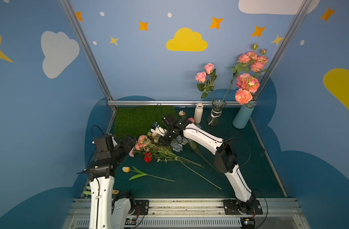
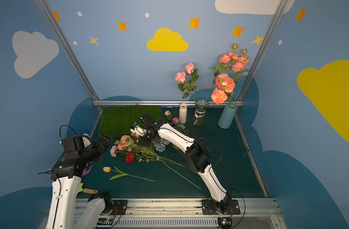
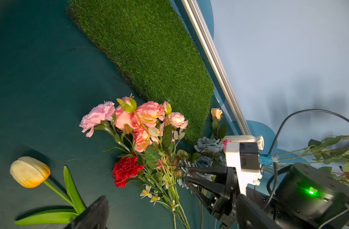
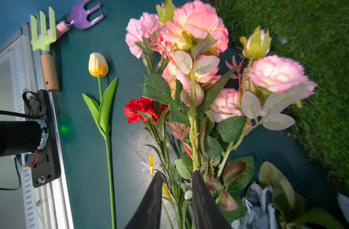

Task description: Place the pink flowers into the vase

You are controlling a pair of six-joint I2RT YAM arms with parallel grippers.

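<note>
Pink flowers (image 4: 199, 24) lie in a mixed bunch on the dark green table, heads toward the grass mat, with a pale pink bloom (image 4: 275, 72) at one side. My right gripper is over their stems, fingers apart; stems show between and beneath the fingers, and whether they touch is unclear. My left gripper stands open to the left of the bunch, holding nothing. At the back, a glass vase (image 1: 215, 112) holds pink roses (image 1: 205, 73), and a blue vase (image 1: 243, 115) has larger coral-pink blooms (image 1: 247, 85) above it.
A white vase (image 1: 198, 113) stands left of the glass one. A red carnation (image 3: 125, 170) and blue-grey flowers (image 3: 208, 145) lie against the bunch. The yellow tulip (image 4: 97, 64) rests apart, near the garden forks (image 4: 48, 42). The front-right table is mostly clear.
</note>
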